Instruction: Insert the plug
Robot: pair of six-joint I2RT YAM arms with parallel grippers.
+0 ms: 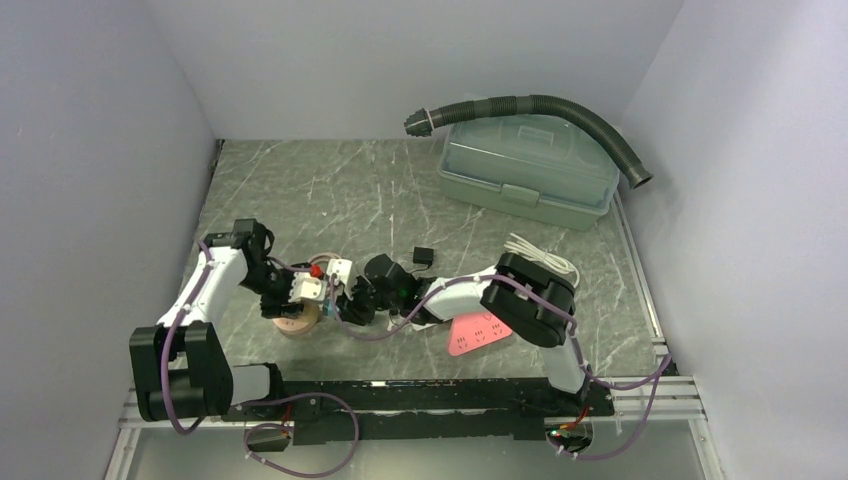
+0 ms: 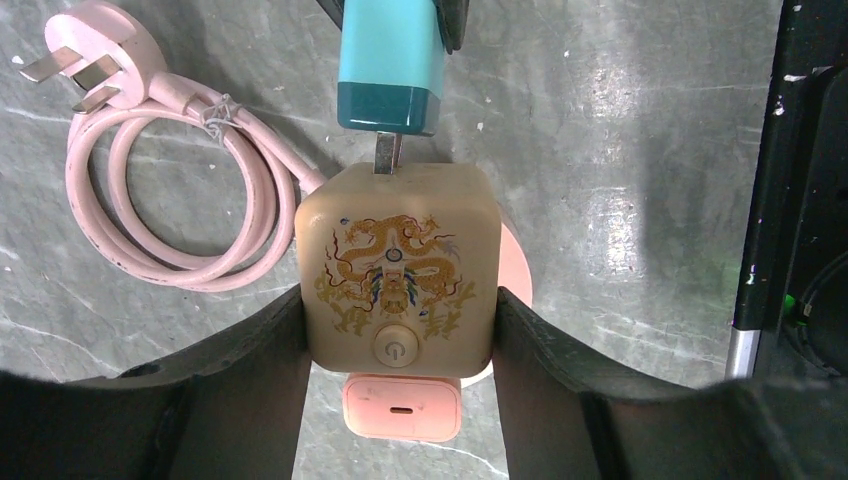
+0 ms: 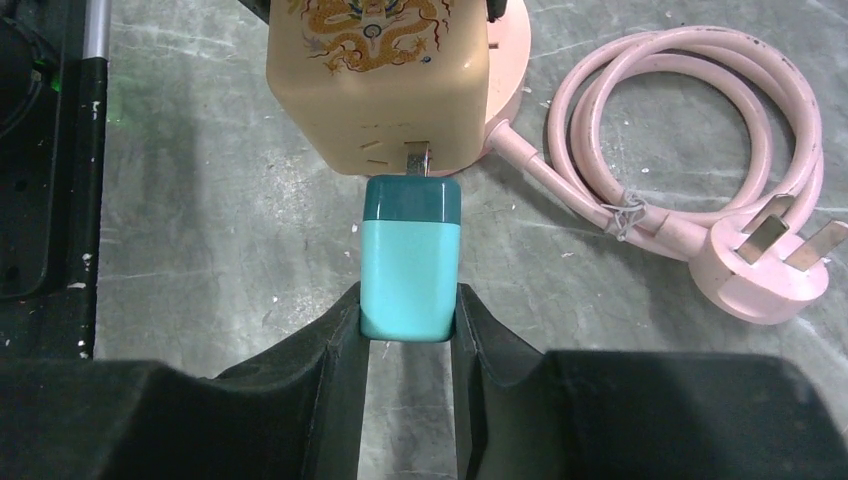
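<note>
A teal plug (image 3: 411, 265) with a dark green front sits between the fingers of my right gripper, which is shut on it. In the left wrist view, my left gripper is shut on a cream block-shaped socket (image 2: 400, 250) with a gold dragon print and a round power button. The plug's metal prong (image 2: 387, 152) reaches the socket's facing side in both wrist views. Part of the prong still shows between the two bodies. Whether its tip is inside a slot, I cannot tell. Slots beside the prong show in the right wrist view.
A pink base (image 2: 515, 265) lies behind the socket, with a coiled pink cable (image 2: 258, 215) and three-pin plug (image 2: 105, 55) beside it. Farther right are a pink power strip (image 1: 478, 333), white cable (image 1: 541, 254), black adapter (image 1: 424, 255) and green box (image 1: 530, 165). The back left table is clear.
</note>
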